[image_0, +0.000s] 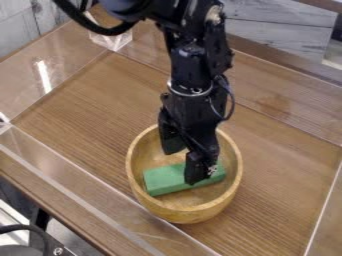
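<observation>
My black gripper (187, 152) reaches down from the top of the view into a tan round bowl (143, 204), its fingers open. A green rectangular block (168, 178) lies on the bowl's bottom, partly behind the right finger, which comes down over the block's right part. The left finger is higher, over the back left of the bowl. Whether the right finger touches the block I cannot tell.
The wooden table (74, 110) is mostly clear around the bowl. A small clear object (110, 35) stands at the back left. A black cable (27, 236) shows at the bottom left corner.
</observation>
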